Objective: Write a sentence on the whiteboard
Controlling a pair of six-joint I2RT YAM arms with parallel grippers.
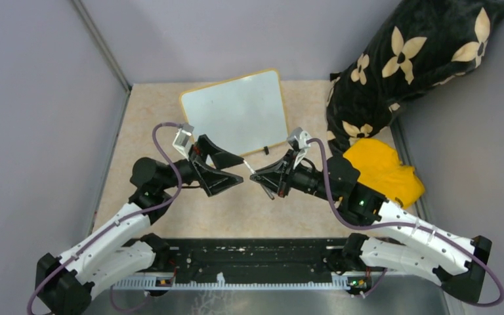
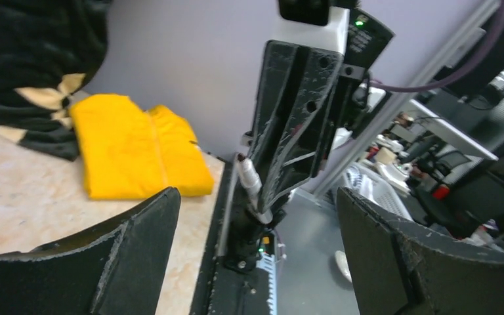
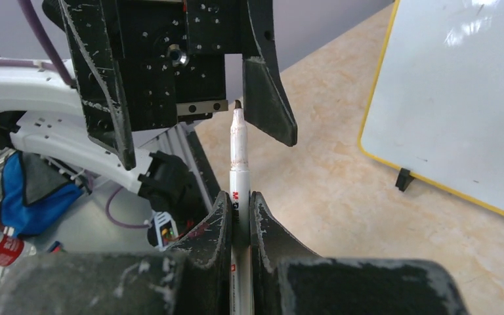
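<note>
A slim white marker [image 3: 239,147] with a dark bare tip stands upright in the right wrist view. My right gripper [image 1: 257,177] is shut on its barrel, and the marker slants across the fingers in the top view. Facing it from the left, my left gripper [image 1: 242,169] stands wide open and empty. The marker's tip end points towards the space by the left fingers [image 1: 226,157]. In the left wrist view the marker [image 2: 249,180] appears between the two spread fingers, still some way off. Behind both grippers the blank whiteboard [image 1: 236,111] leans with its yellow frame.
Black feet [image 3: 403,179] prop the board's lower edge. On the right lie a yellow cloth bundle [image 1: 380,170] and a black flowered cushion [image 1: 394,72]. The tabletop [image 1: 223,213] is bare in front of the grippers.
</note>
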